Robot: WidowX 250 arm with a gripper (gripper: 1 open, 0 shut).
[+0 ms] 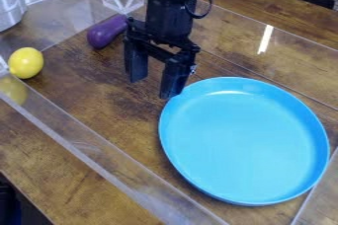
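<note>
The black gripper (156, 76) hangs over the wooden surface at upper middle, open, its two fingers spread apart with nothing seen between them. To its lower right lies a large blue plate (243, 142). A yellow lemon-like object (26, 61) sits at the far left, and a purple eggplant-like object (109, 32) lies behind the gripper to its upper left.
Clear plastic walls border the wooden surface (113, 120) along the left and front. The wood to the left of the plate and at the back right is clear.
</note>
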